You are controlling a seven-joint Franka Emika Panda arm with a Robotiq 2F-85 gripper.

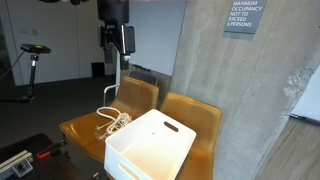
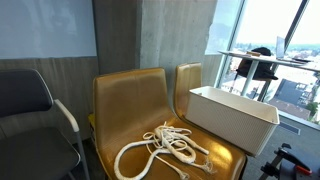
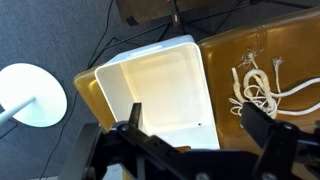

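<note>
A white rectangular bin rests on the right-hand brown chair, and its inside looks empty in the wrist view. Beside it, a loosely coiled white rope lies on the seat of the other brown chair. High above the chairs, my gripper points downward, clear of both bin and rope. From the wrist, its two dark fingers stand wide apart, so the gripper is open with nothing between them. The rope's ends point toward the top in that view, and its loop runs off to the right.
The brown chairs have upright backs near a concrete wall. A dark armchair stands to one side. In the wrist view, a round white disc lies left of the bin. The air around the arm looks clear.
</note>
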